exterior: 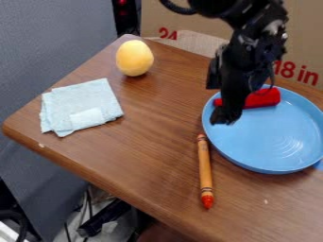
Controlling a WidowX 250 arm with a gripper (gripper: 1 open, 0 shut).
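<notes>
My black gripper [228, 110] hangs over the left part of a blue plate [270, 142], near a red cylindrical object [263, 99] lying at the plate's back; whether it holds anything is hard to see. An orange crayon [205, 173] lies on the wooden table just left of the plate. A folded pale blue cloth [79, 108] lies at the left, and a yellow egg-shaped object [134, 58] sits toward the back left.
A cardboard box [297, 47] stands behind the table. The middle of the table [139, 161] is clear. A grey surface [38, 57] lies beyond the left edge.
</notes>
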